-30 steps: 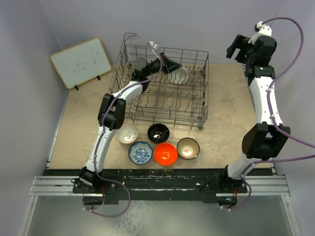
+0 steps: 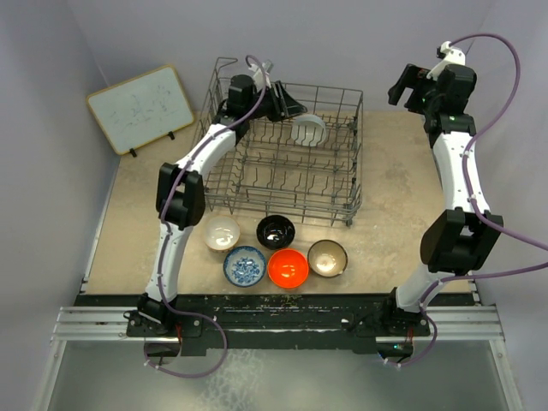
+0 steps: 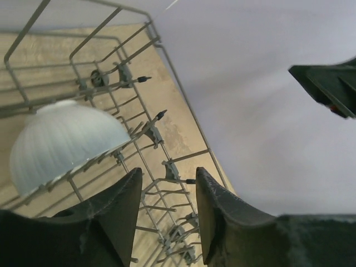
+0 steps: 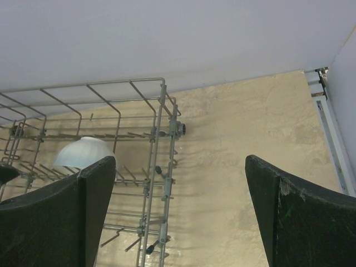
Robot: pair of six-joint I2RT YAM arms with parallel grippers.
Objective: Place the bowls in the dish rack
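Note:
A white bowl (image 2: 309, 130) stands on edge in the upper-right part of the wire dish rack (image 2: 300, 201). My left gripper (image 2: 285, 104) is over the rack's back, just left of that bowl (image 3: 67, 147); its fingers (image 3: 114, 222) are parted with nothing visible between them. My right gripper (image 2: 402, 86) hangs open and empty right of the rack, its fingers (image 4: 61, 222) wide apart. Five bowls lie in front of the rack: white (image 2: 222, 233), black (image 2: 276, 231), blue-patterned (image 2: 245, 266), orange (image 2: 288, 269) and beige (image 2: 327, 258).
A whiteboard (image 2: 140, 107) leans at the back left. The counter right of the rack (image 2: 398, 197) is clear. Walls (image 4: 211, 39) close in at the back and sides.
My left arm has shifted back and left, its gripper moving away from the white bowl in the rack. My right gripper has moved slightly left.

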